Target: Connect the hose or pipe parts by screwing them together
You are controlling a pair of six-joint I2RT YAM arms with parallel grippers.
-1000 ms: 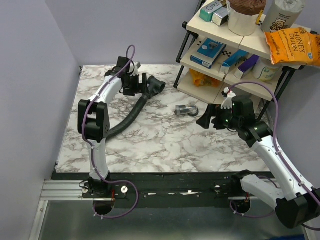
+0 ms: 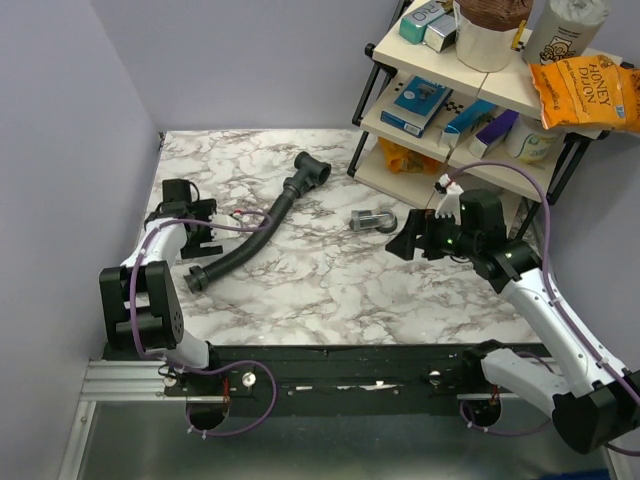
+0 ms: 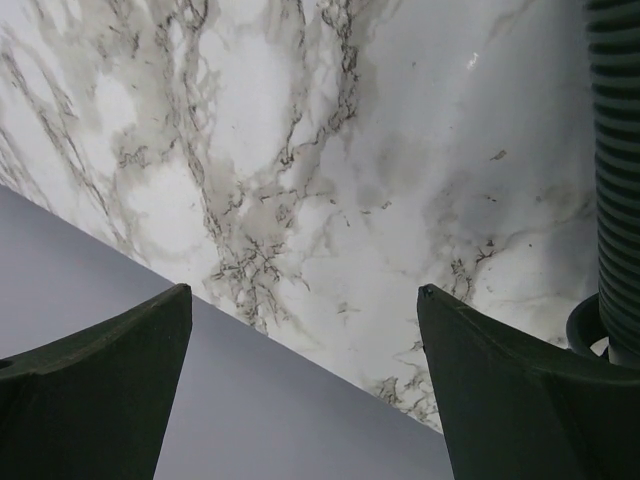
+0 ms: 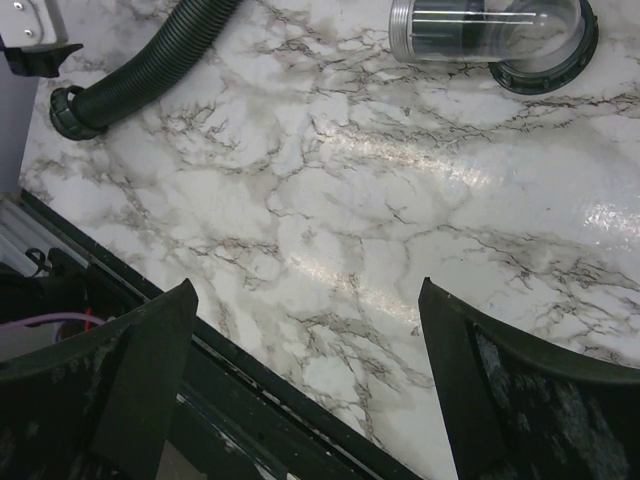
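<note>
A black corrugated hose [image 2: 262,237] lies diagonally on the marble table, with a tee fitting [image 2: 312,170] at its upper end and a ring coupling [image 4: 72,117] at the lower. A clear elbow [image 2: 370,220] with a dark ring lies right of it. My left gripper [image 2: 205,238] is open over the table left of the hose; the hose shows at the right edge of the left wrist view [image 3: 620,150], nothing between the fingers. My right gripper [image 2: 410,240] is open above bare table, just right of and nearer than the clear elbow.
A shelf unit [image 2: 445,68] with boxes and bags stands at the back right. Walls bound the left and back. The table's front [image 2: 340,300] is clear.
My left arm has swung left and toward the front, from near the tee to beside the hose's middle. The hose, elbow and right arm show little or no change.
</note>
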